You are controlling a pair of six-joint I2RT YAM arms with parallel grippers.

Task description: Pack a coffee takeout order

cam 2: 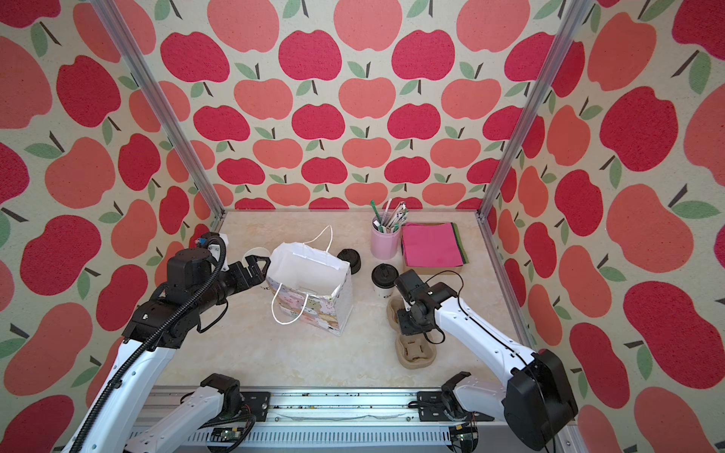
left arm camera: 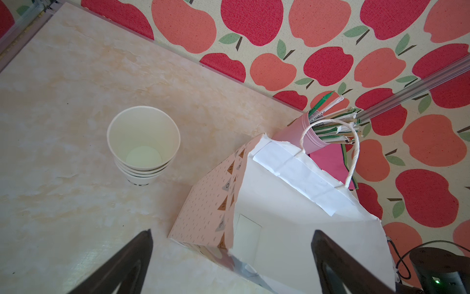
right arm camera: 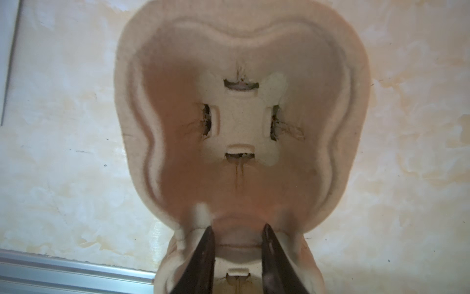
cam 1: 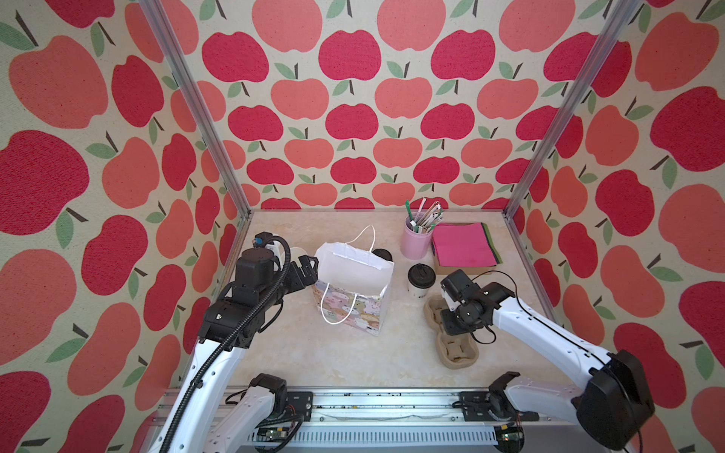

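Observation:
A brown moulded cup carrier (right arm camera: pixel 240 117) with two wells lies toward the front right of the table. My right gripper is shut on the narrow bridge between its wells. Behind the carrier stands a white cup with a black lid (cam 1: pixel 421 279). The open paper bag (cam 1: pixel 349 294), floral-printed with white handles, stands upright mid-table, and its visible inside (left arm camera: pixel 293 215) looks empty. My left gripper (cam 1: pixel 306 271) is open above the bag's left side, nothing between its fingers. A stack of white paper cups (left arm camera: pixel 143 142) stands left of the bag.
A pink holder (cam 1: pixel 415 241) full of wrapped sticks and straws stands at the back, beside pink sheets (cam 1: pixel 462 245). Partly behind the bag are black lids (cam 2: pixel 349 260). Bare table lies between bag and carrier and along the front left.

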